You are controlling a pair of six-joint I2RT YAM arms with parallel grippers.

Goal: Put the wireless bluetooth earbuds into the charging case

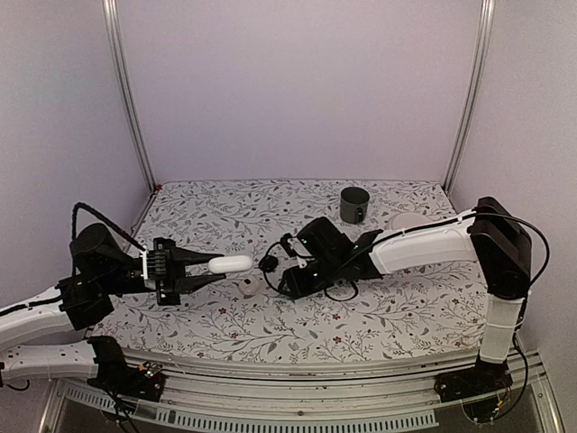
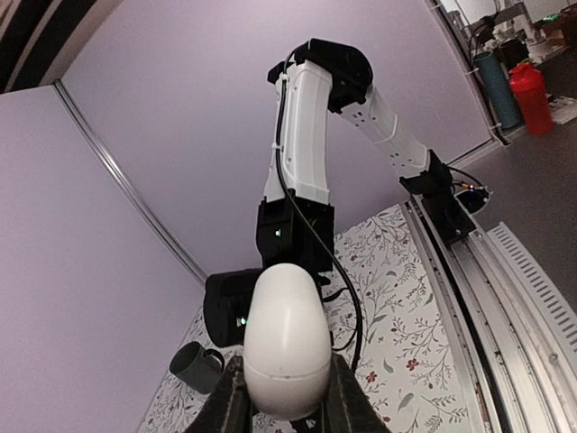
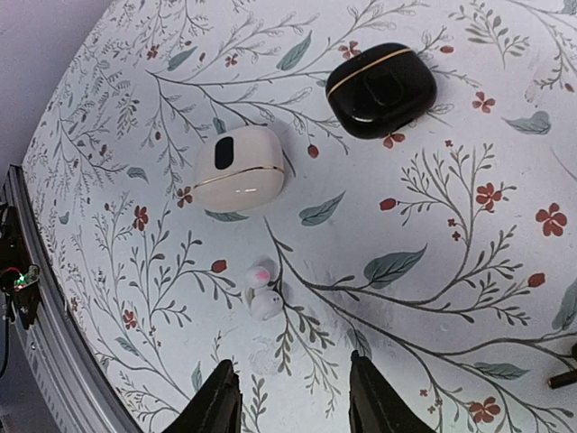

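A white charging case (image 1: pixel 230 263) is raised above the table in my left gripper (image 1: pixel 216 269), seen close up between its fingers in the left wrist view (image 2: pixel 287 338). My right gripper is low over the table with its fingers apart and nothing between them. Just beyond its fingertips lie two small white earbuds (image 3: pixel 265 302). Farther off are a pale rounded case (image 3: pixel 239 170) with a dark oval and a black case with a gold seam (image 3: pixel 380 90). In the top view the right fingertips are hidden by the arm.
A dark mug (image 1: pixel 354 205) stands at the back right, with a pale round object (image 1: pixel 407 219) behind the right arm. The back left and front of the patterned table (image 1: pixel 379 334) are clear.
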